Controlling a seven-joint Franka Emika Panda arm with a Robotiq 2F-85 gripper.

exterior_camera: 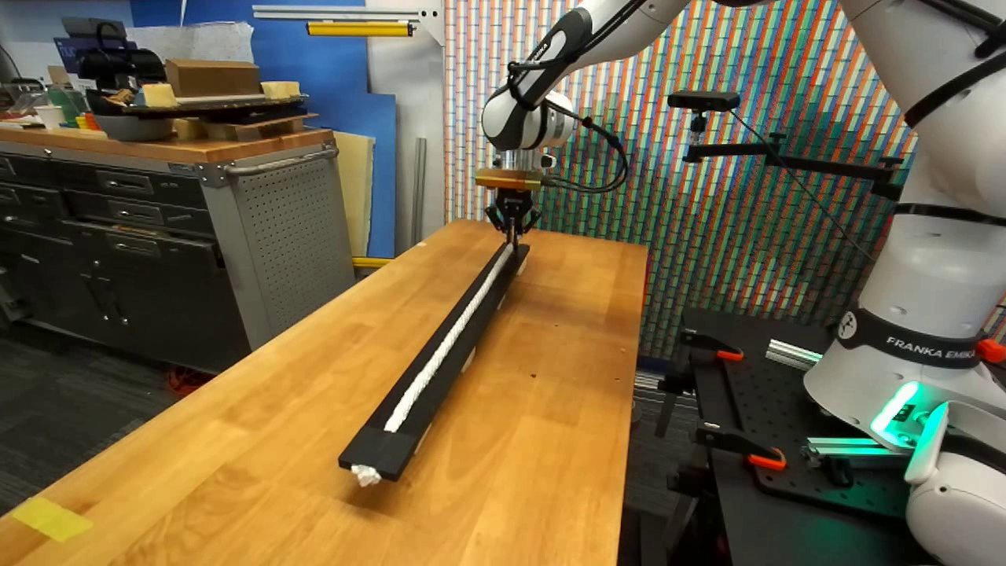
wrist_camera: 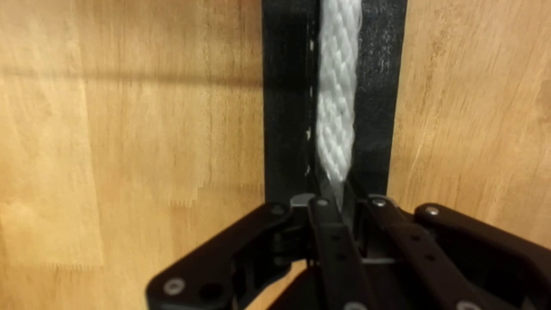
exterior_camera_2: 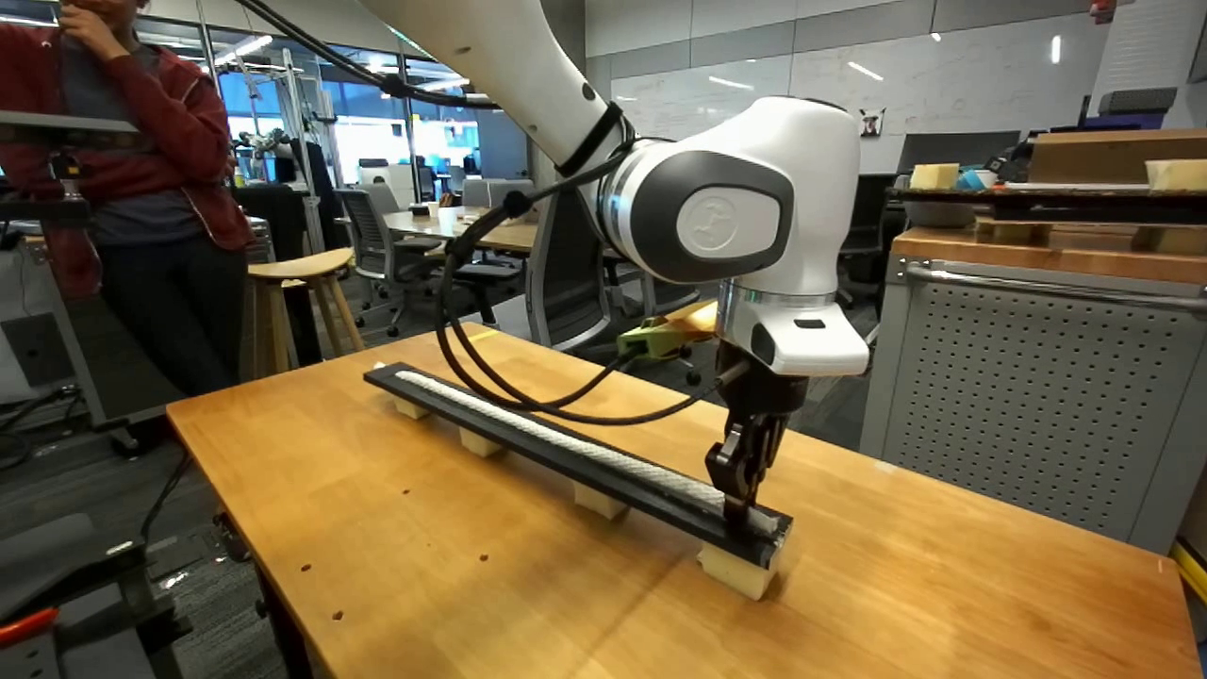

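A white braided rope [exterior_camera: 442, 352] runs lengthwise along a long black channel [exterior_camera: 384, 411]. At the channel's near end in exterior view 1, a frayed rope tuft sticks out. My gripper [exterior_camera_2: 741, 515] points down at the opposite end of the channel [exterior_camera_2: 532, 434], its fingertips low at the channel's top. In the wrist view, the rope [wrist_camera: 338, 93] narrows into the gap between the fingers, and my gripper is shut on it. The fingers hide the rope's gripped end, and how deep it sits there cannot be made out.
Pale blocks [exterior_camera_2: 737, 571] hold the channel up off the wooden table [exterior_camera: 556, 424]. Broad stretches of table on both sides are bare. A grey cabinet [exterior_camera_2: 1018, 396] stands beyond the table, and black cables [exterior_camera_2: 543, 407] loop from the arm above the channel.
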